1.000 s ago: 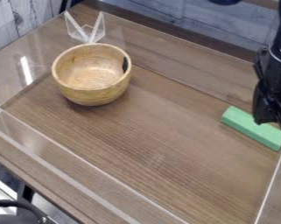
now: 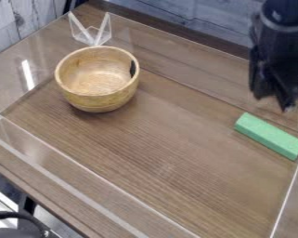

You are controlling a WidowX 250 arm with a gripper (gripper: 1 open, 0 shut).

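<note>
My gripper (image 2: 265,92) is a blurred dark shape at the upper right, raised in the view above a green block (image 2: 269,135) that lies on the wooden table. Whether its fingers are open or shut is unclear through the blur. A wooden bowl (image 2: 97,99) sits at the left of the table, with its inside empty as far as it shows.
A clear plastic object (image 2: 92,30) stands at the back left near the table edge. The middle and front of the wooden table (image 2: 151,177) are bare. Black cables lie at the bottom left, and a grey wall runs along the back.
The gripper has moved up and slightly left in the view, away from the green block. The block and bowl have stayed in place.
</note>
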